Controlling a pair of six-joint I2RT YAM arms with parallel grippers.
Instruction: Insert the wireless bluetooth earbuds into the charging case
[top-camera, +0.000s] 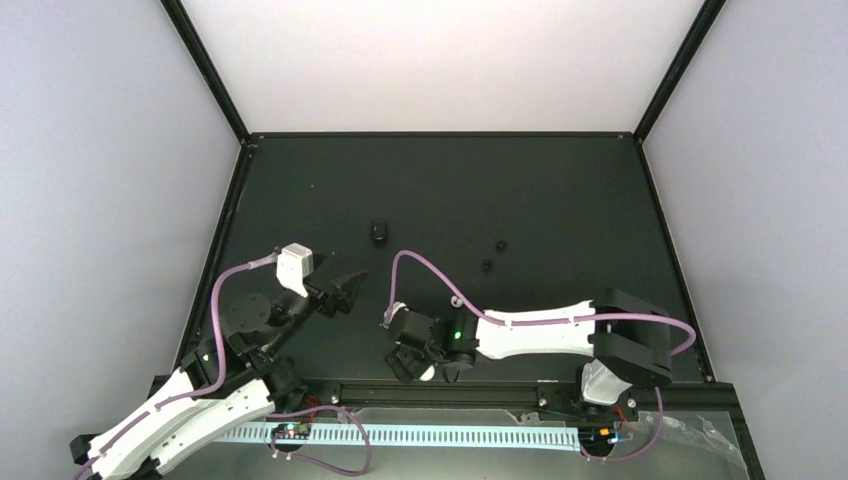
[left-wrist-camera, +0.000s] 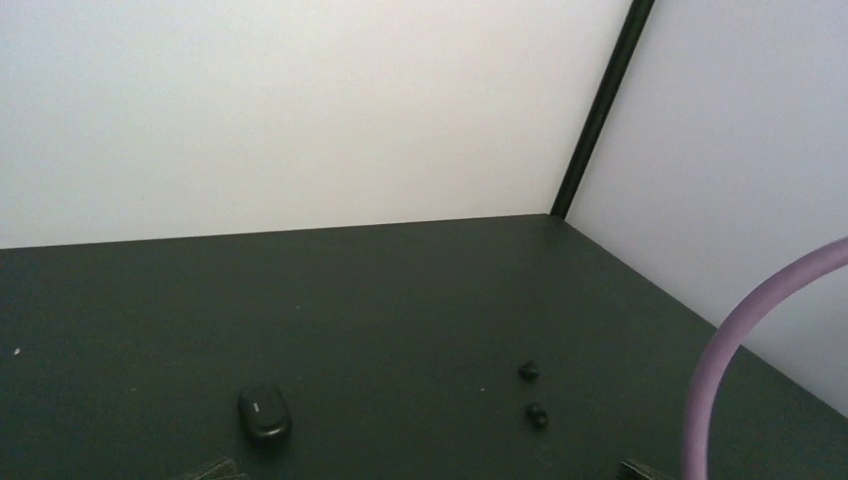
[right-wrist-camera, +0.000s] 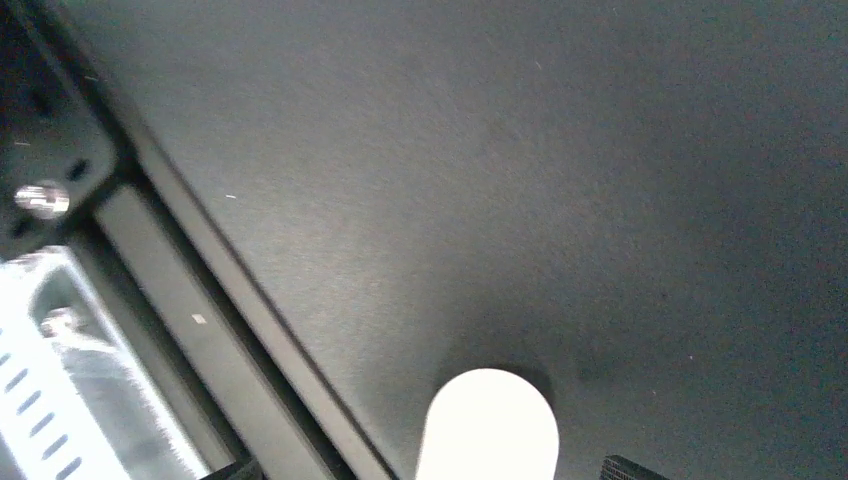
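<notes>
A white charging case (right-wrist-camera: 487, 430) lies by the front rail, mostly under my right gripper (top-camera: 420, 365), whose open fingertips flank it in the right wrist view. A small white earbud (top-camera: 456, 301) shows beside the right arm; any other white one is hidden. A black case (top-camera: 379, 231) lies mid-table, with two small black earbud-like pieces (top-camera: 501, 245) to its right, also seen ahead of my open left gripper. The left gripper hangs over the left-front table, apart from all these objects.
The back half of the table (top-camera: 440, 175) is clear. White walls enclose it at the back and sides. A metal rail (top-camera: 460, 396) runs along the front edge, and pink cables loop over both arms.
</notes>
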